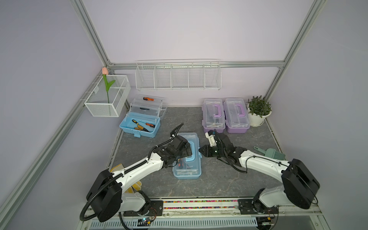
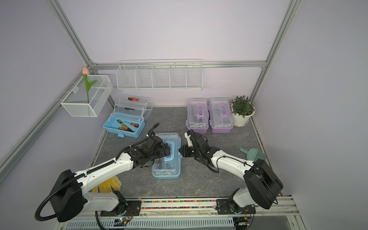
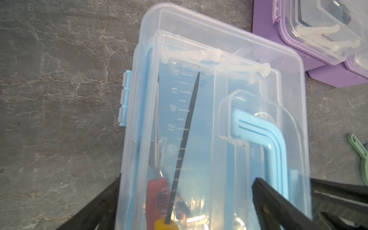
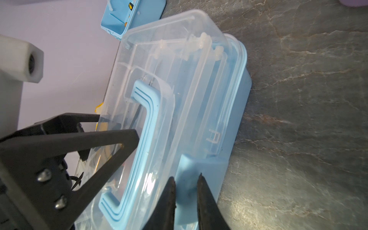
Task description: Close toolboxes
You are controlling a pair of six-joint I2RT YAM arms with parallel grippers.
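A blue toolbox (image 1: 187, 171) with its clear lid lowered lies front centre, tools visible inside. My left gripper (image 1: 186, 151) stands open over it; in the left wrist view its dark fingertips (image 3: 264, 195) blur against the lid. My right gripper is at the box's right side, shut against a light blue latch flap (image 4: 203, 172); how much lies between the fingers is unclear. Behind left, another blue toolbox (image 1: 138, 129) stands open, holding screwdrivers, its lid raised.
Two purple toolboxes (image 1: 213, 115) with lids down stand back right beside a potted plant (image 1: 258, 109). A green scoop (image 1: 274, 154) lies at the right edge, yellow gloves (image 2: 111, 185) at the front left. Bare counter surrounds the front box.
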